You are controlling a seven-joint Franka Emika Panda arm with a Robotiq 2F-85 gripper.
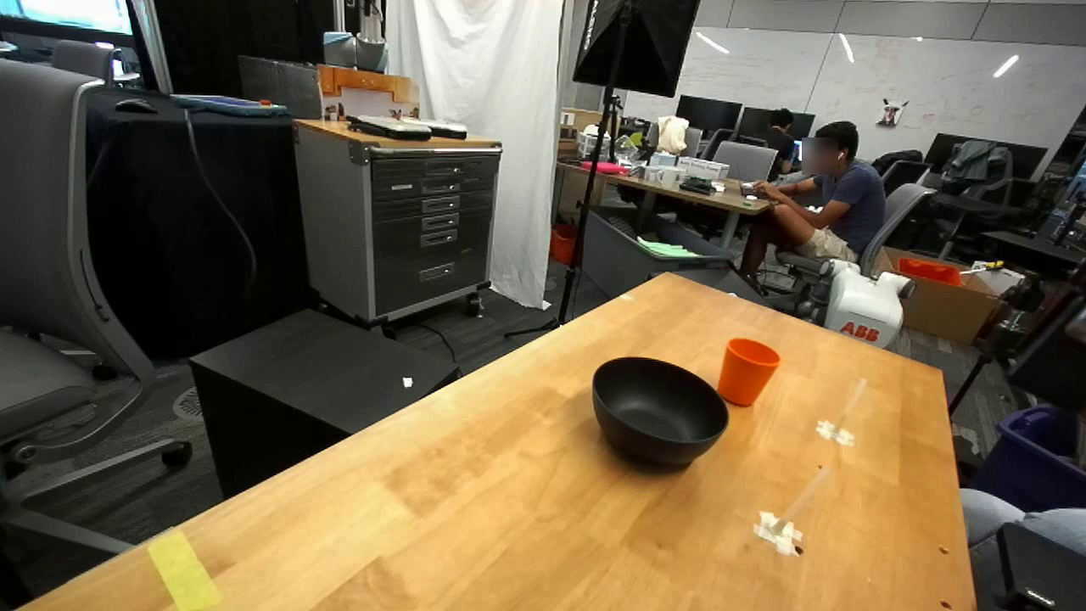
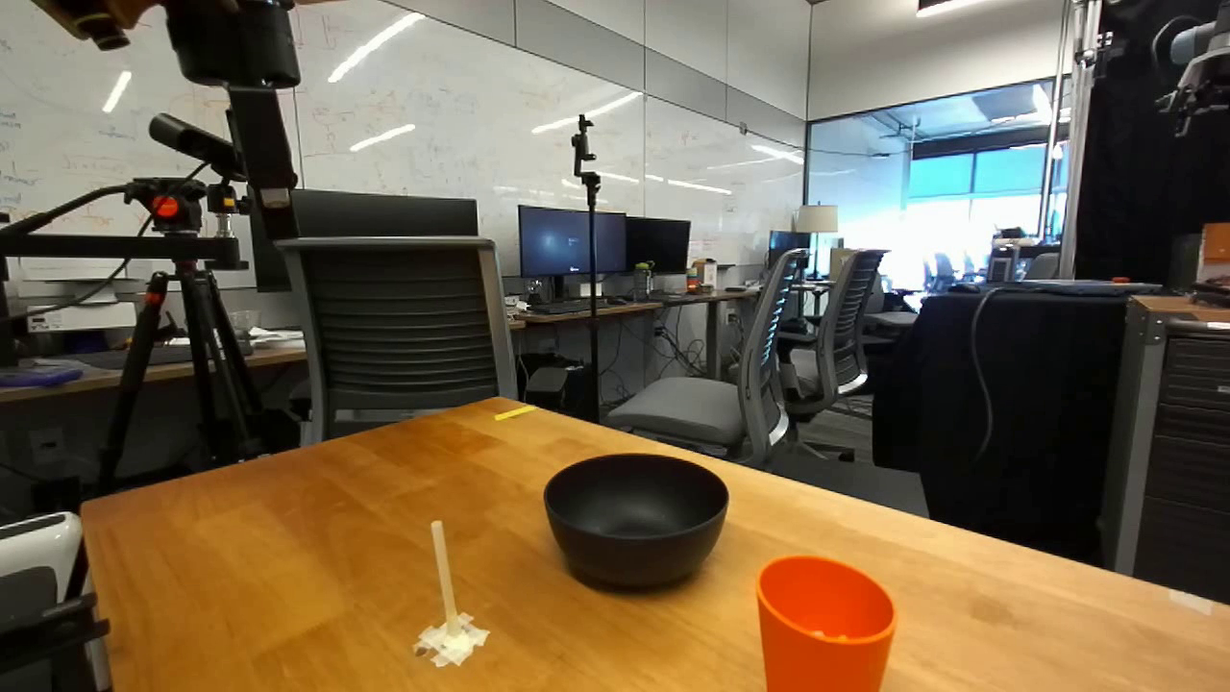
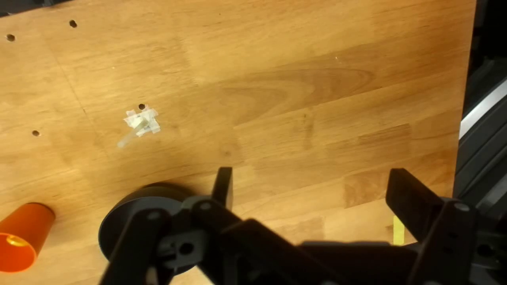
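A black bowl [image 1: 659,412] stands upright on the wooden table [image 1: 489,479], its inside looking empty. Close beside it is an orange cup [image 1: 748,372], also upright; something small and pale shows inside the cup [image 2: 827,623] in the second exterior view. In the wrist view my gripper is open, its fingers wide apart with only bare table seen between them. The gripper's left side hides part of the bowl [image 3: 142,202], while the cup [image 3: 26,235] lies farther left. High at the upper left of the second exterior view, part of the arm [image 2: 236,46] shows above the table.
Two thin pale sticks are fixed upright to the table with white tape; one stick [image 1: 804,496] stands nearer in the first exterior view, the other [image 1: 853,402] farther back. A yellow tape strip [image 1: 185,570] marks one end. Much of the tabletop is clear.
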